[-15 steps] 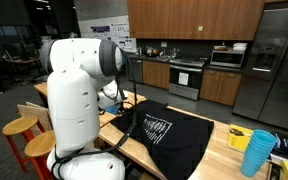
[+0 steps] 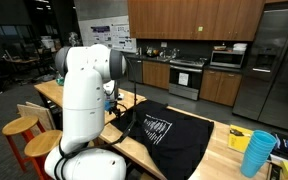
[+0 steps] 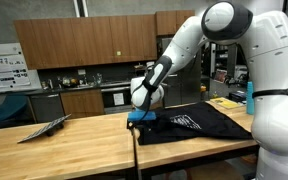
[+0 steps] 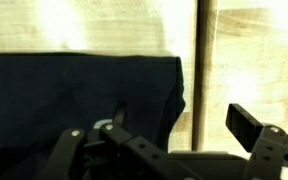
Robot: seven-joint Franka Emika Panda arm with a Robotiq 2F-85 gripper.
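A black cloth [image 2: 162,130] lies spread over the wooden table, with a pale printed design on it. In the wrist view, a straight-edged corner of the dark cloth [image 4: 94,85] fills the left and lower middle. My gripper stands open over that corner, with its fingers wide apart. One finger shows dark against the cloth; the other finger [image 4: 246,127] is over bare wood. From the second exterior view, the gripper [image 3: 133,124] is low over the near left part of the cloth [image 3: 179,128]. Whether the fingertips touch the cloth is hard to tell.
A dark seam [image 4: 198,75] runs between table panels beside the cloth corner. Blue cups [image 2: 257,153] and a yellow item [image 2: 240,138] stand at the right. Bare table [image 3: 59,150] lies left of the gripper in the second exterior view.
The arm's end has changed its pose in exterior view 1: the blue part on the hand sits higher than before. The cloth looks much the same.
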